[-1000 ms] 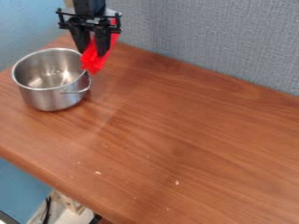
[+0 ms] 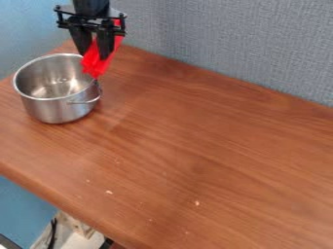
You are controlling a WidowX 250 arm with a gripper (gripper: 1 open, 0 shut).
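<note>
My black gripper [image 2: 93, 44] hangs at the top left of the camera view, shut on a red object [image 2: 97, 62], which looks soft or flat; its exact form is partly hidden behind the fingers. A steel pot [image 2: 46, 103] with a wire handle stands on the wooden table just below and left of the gripper. The red object's lower end is at the pot's back right rim; whether it touches the rim I cannot tell.
The wooden table [image 2: 208, 165] is clear across the middle and right. A grey panel [image 2: 235, 44] runs along the back. The table's front left edge drops to a blue floor.
The gripper and red object have shifted a little to the left over the last second, toward the pot. The pot has stayed in place.
</note>
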